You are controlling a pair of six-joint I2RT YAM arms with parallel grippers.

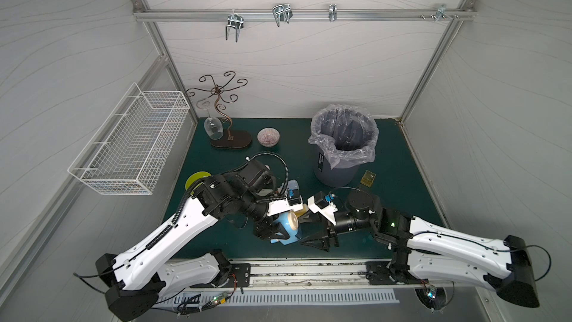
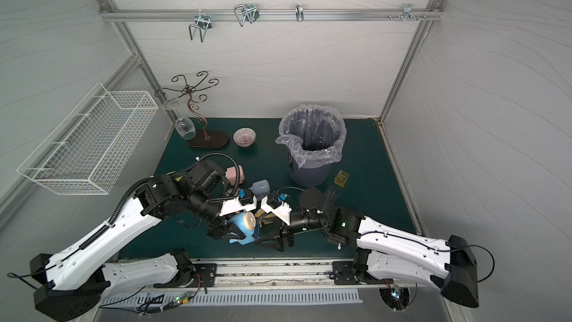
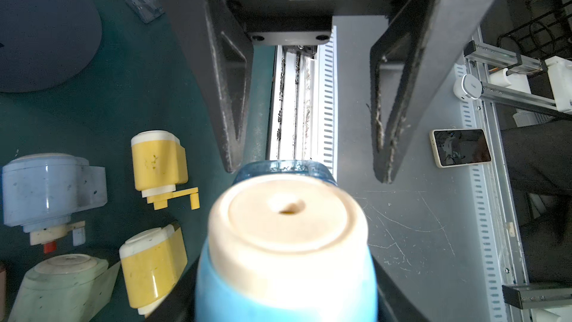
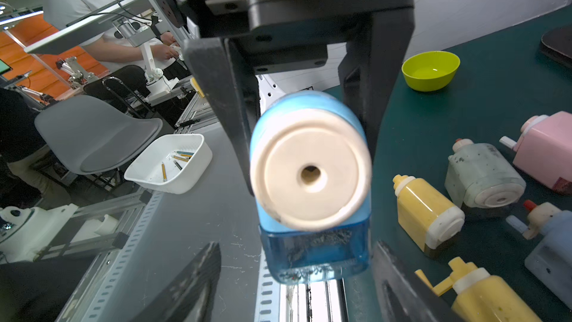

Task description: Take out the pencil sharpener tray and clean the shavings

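A blue pencil sharpener [image 1: 286, 224] with a cream round face and translucent tray is held upright between the fingers of my shut left gripper, low over the front of the table. My right gripper faces it with fingers parted on either side of the lower tray [image 4: 315, 250], part open; whether they touch it I cannot tell.
Other sharpeners, yellow [image 4: 426, 214], pink [image 4: 545, 149] and grey-blue [image 3: 53, 190], stand on the green mat. A lined bin [image 1: 342, 167] is at back right, with a green bowl [image 4: 429, 74] at left and a stand with a glass behind.
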